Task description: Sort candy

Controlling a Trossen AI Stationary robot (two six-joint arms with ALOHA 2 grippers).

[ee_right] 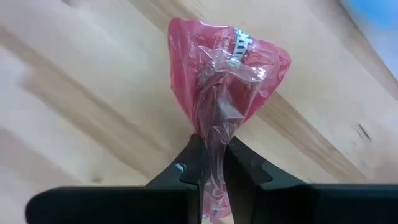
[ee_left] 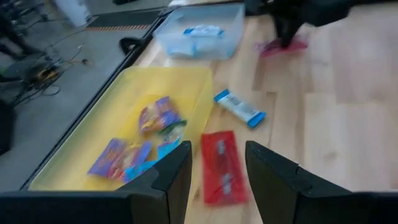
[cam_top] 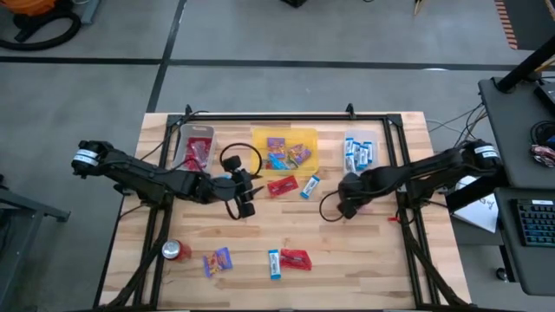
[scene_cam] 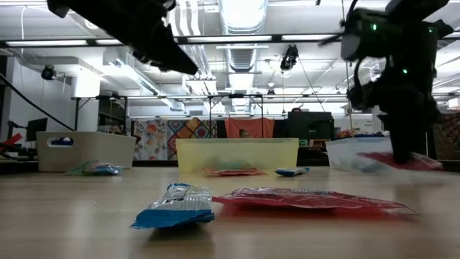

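My right gripper is shut on a red candy packet (ee_right: 217,68), pinched at its middle and lifted off the wood. Open and empty, my left gripper hangs above the table; its view shows another red packet (ee_left: 222,168) lying beyond the fingers. Close to that packet is a blue-white candy (cam_top: 310,186). At the front lie a purple packet (cam_top: 217,262), a blue-white candy (cam_top: 274,263) and a red packet (cam_top: 296,259). The yellow bin (cam_top: 260,143) holds purple and blue packets, the grey bin (cam_top: 186,139) red ones, the clear bin (cam_top: 373,137) blue-white ones.
A red can (cam_top: 176,250) stands at the left front. Black frame bars (cam_top: 412,217) run along the left, right and back of the workspace. The middle of the table (cam_top: 251,230) is bare.
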